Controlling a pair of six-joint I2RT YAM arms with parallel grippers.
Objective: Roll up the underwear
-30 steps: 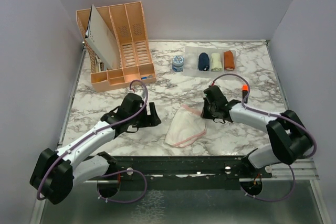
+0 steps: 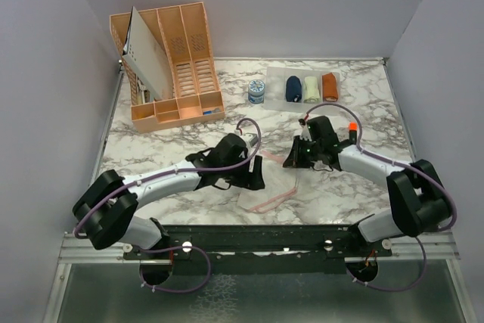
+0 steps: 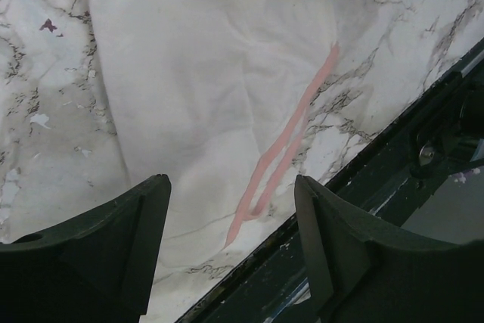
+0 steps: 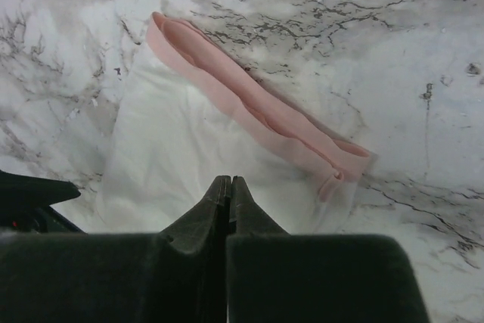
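Observation:
White underwear [image 2: 272, 183] with pink waist and leg bands lies folded flat on the marble table. In the right wrist view its double pink band [image 4: 242, 100] runs slantwise along one edge. Above the left part of the cloth hovers my left gripper, its fingers part open with nothing between them; the white fabric [image 3: 204, 73] shows beyond the fingers. My right gripper has its fingertips together over the cloth, and no fabric shows between them. In the top view, the arms cover part of the underwear's upper and left edges.
A clear tray [image 2: 277, 85] with a navy roll [image 2: 293, 89], a pale green roll [image 2: 311, 89] and an orange-brown roll [image 2: 330, 87] stands at the back. Beside it is a blue-white can [image 2: 256, 91]. An orange organizer box [image 2: 178, 111] occupies the back left.
My left gripper has moved right, from beside the underwear to over it. The underwear looks unmoved.

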